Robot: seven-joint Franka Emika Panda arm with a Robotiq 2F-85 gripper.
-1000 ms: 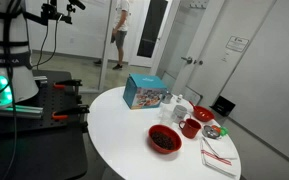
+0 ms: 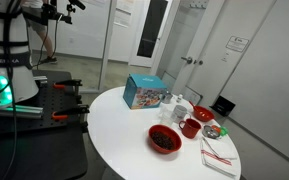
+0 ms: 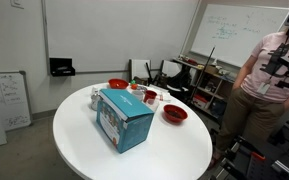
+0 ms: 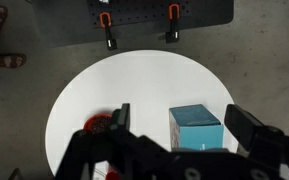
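Observation:
My gripper is open, its two dark fingers wide apart, with nothing seen held between them. It hangs high above the round white table. Below the right finger, in the wrist view, lies the teal box. A red bowl is partly hidden by the left finger. From the first exterior view, the box stands at the table's far left, and the red bowl with dark contents sits near the front. A red mug stands behind the bowl.
White mugs, a second red bowl and a white cloth or paper with utensils occupy the table's right and back. A dark bench with orange-handled clamps borders the table. The table's front left is clear.
A person walking in the background at the upper left has moved left and is now partly hidden behind the arm in the first exterior view. The table's objects have not moved, and the arm shows no clear motion.

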